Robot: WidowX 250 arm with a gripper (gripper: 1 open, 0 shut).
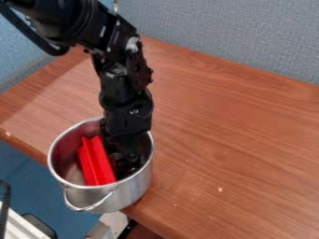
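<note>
A silver metal pot (73,188) with a wire handle stands at the table's near left edge. Red bars (97,161) lie inside it along its left side. My black gripper (125,149) reaches down into the pot's right part, beside the red bars. Its fingertips are dark and hidden in the pot, so whether it is open or shut, or holds anything, does not show.
The wooden table (225,140) is clear to the right and behind. A grey textured wall runs along the back. Beyond the left edge are a blue floor and some white and black items at the lower left.
</note>
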